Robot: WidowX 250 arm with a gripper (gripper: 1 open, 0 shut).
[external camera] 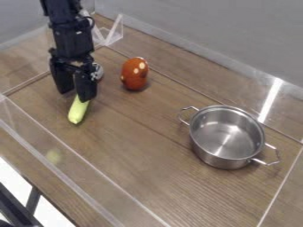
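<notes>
The black gripper [73, 87] hangs low at the left of the camera view, its fingers just over a pale yellow-green elongated object [80, 109] lying on the wooden table. Whether the fingers are open or closed around its upper end is hard to see. A reddish-orange egg-shaped object [134, 76] with pale spots stands to the right of the gripper. A small silvery item [97, 69] sits behind the gripper, partly hidden.
A steel pot [225, 135] with two handles stands at the right. The middle and front of the table [142, 168] are clear. A pale wall borders the back, and clear strips run along the left edge.
</notes>
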